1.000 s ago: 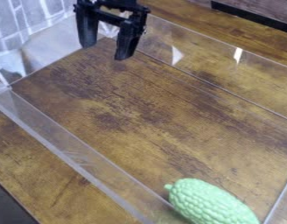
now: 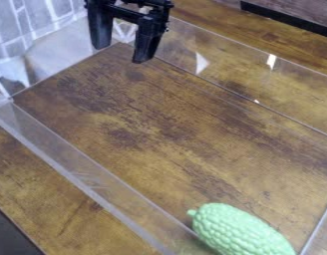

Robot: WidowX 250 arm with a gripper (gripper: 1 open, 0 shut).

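My black gripper (image 2: 124,42) hangs at the top left of the camera view, over the far-left corner of a clear-walled enclosure, its two fingers apart with nothing visible between them. A pale green bumpy vegetable, like a bitter melon (image 2: 239,229), lies at the bottom right inside the enclosure, far from the gripper.
Clear low walls (image 2: 80,171) surround the wooden floor (image 2: 153,129), which is bare across its middle. A white checked cloth or sheet (image 2: 33,35) is at the top left, and a dark object (image 2: 293,10) sits at the top right.
My gripper has moved slightly upward in the view since about a second ago. The green vegetable has not moved.
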